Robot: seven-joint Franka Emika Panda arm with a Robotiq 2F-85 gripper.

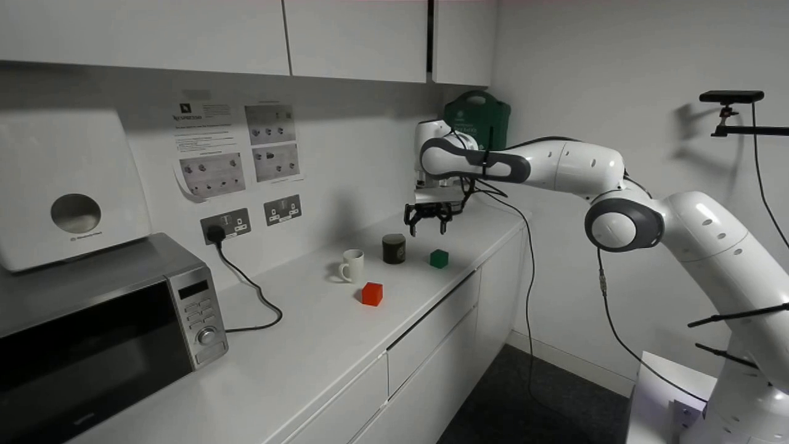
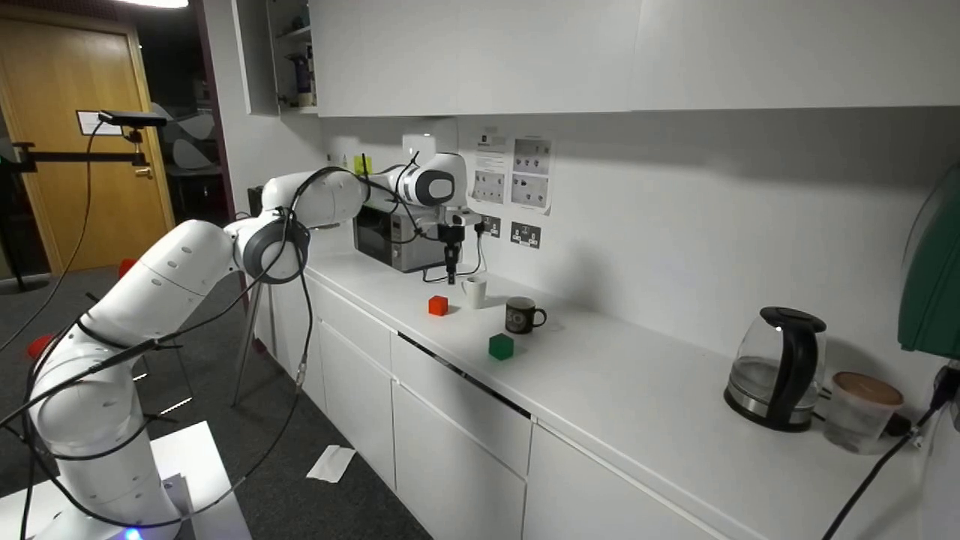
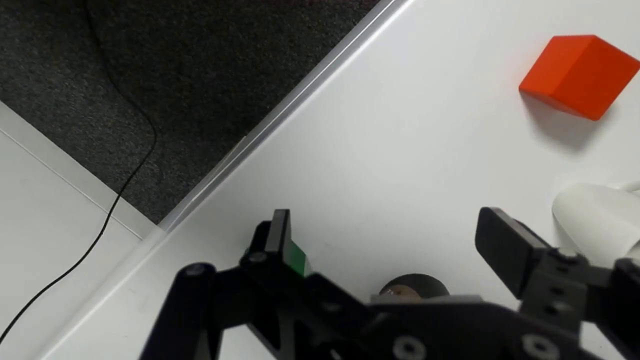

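My gripper (image 1: 428,229) hangs open above the white counter, its fingers spread wide with nothing between them. On the counter below stand a white mug (image 1: 354,266) and a dark mug (image 1: 394,249). A red cube (image 1: 372,295) lies in front of the white mug, and a green cube (image 1: 439,259) sits nearer the counter's front edge. In the wrist view the red cube (image 3: 577,77) is at upper right, clear of the fingers. One finger (image 3: 277,234) hides most of the green cube (image 3: 295,258). The dark mug (image 3: 414,284) is partly covered by the gripper body.
A microwave (image 1: 96,311) stands at one end of the counter, with its black cable on the surface. Towards the other end are a kettle (image 2: 777,370) and a lidded container (image 2: 860,412). Bare counter (image 2: 621,396) lies between the green cube and the kettle. Cupboards overhang the counter.
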